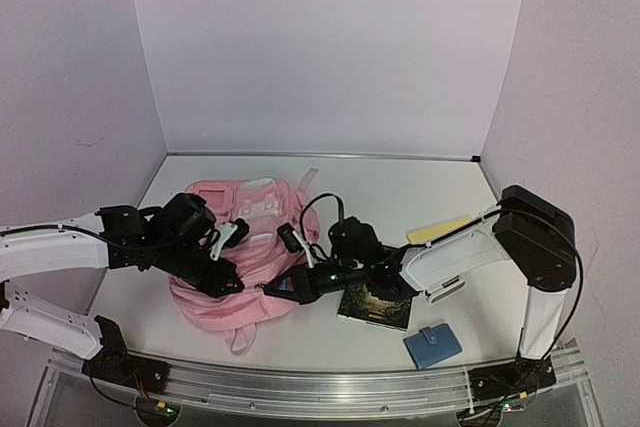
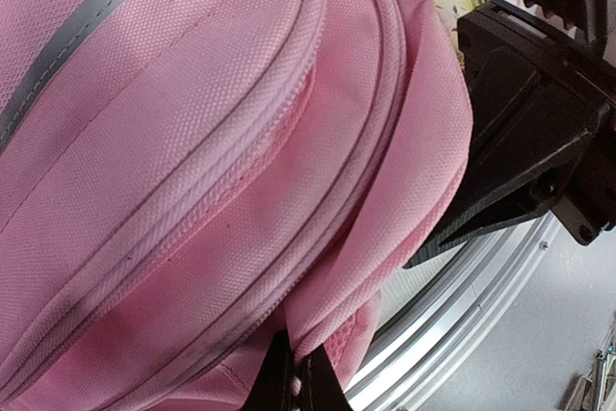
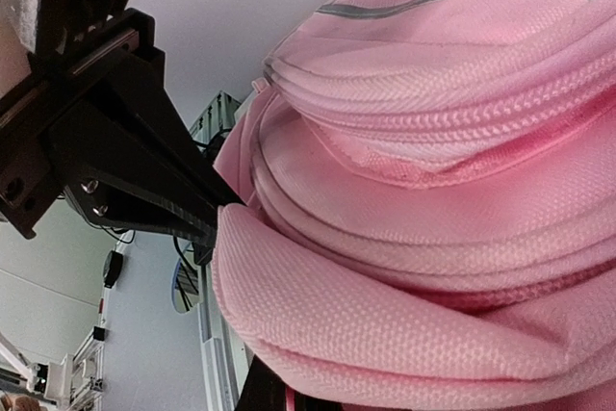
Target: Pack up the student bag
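The pink backpack point(image 1: 262, 232) lies at the left of the table, its zippered side towards the front edge. My left gripper point(image 1: 240, 291) is over its front part; in the left wrist view its dark fingers point(image 2: 272, 382) are shut on a pinched fold of the bag's fabric point(image 2: 385, 190). Just to the right, my right gripper point(image 1: 262, 289) meets the same part of the bag. The right wrist view has its fingers point(image 3: 254, 390) close together at the bottom, a thin pink strip between them, partly hidden under a drooping pink flap point(image 3: 385, 344).
Right of the bag, a dark-covered book point(image 1: 374, 309) lies partly under my right arm. A blue wallet point(image 1: 433, 345) rests near the front edge, with a small whitish object point(image 1: 446, 290) above it and a yellow item point(image 1: 438, 230) farther back. The table's back right is clear.
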